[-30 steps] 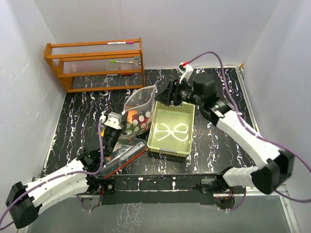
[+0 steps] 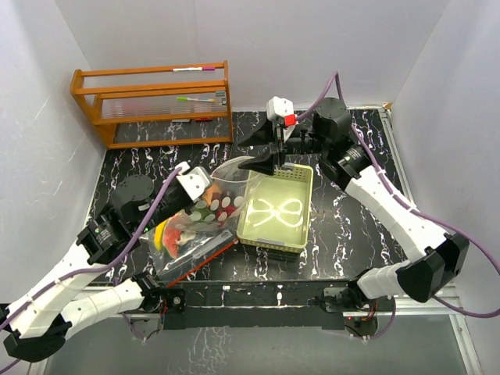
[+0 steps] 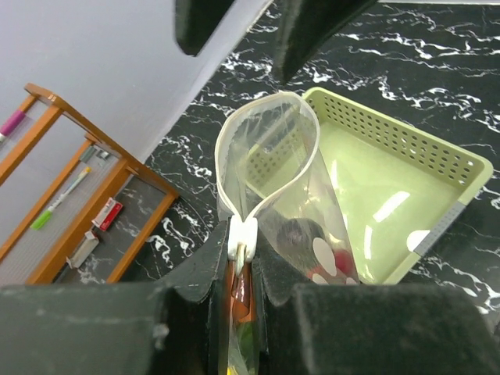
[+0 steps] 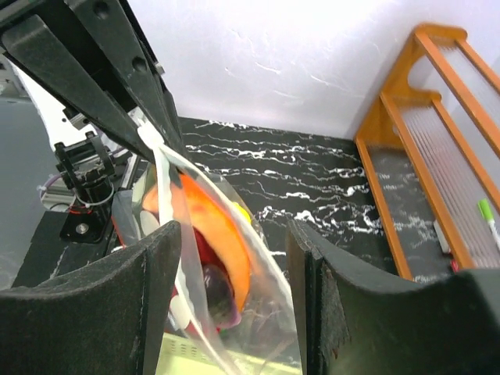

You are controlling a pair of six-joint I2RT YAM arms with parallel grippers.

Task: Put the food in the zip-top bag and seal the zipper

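Observation:
My left gripper is shut on the zip top bag (image 3: 305, 226) at the white zipper corner, beside the basket. The bag's rim forms a loop above it. Inside the clear bag show colourful food pieces (image 4: 215, 226), orange, red, yellow and purple, with white spots visible from above (image 2: 223, 205). My right gripper (image 2: 262, 148) is open above the bag's upper end, its fingers spread either side of the bag in its own wrist view, with nothing clearly held.
A green perforated basket (image 2: 273, 234) stands right of the bag. A wooden rack (image 2: 148, 144) with markers is at the back left. A red-edged clear bag or sheet (image 2: 195, 254) lies at the front. Dark marble table is clear at the right.
My left gripper has swung up and rightward with the bag's corner, tipping the bag's top edge over toward the basket. My right gripper has risen slightly and turned above the bag.

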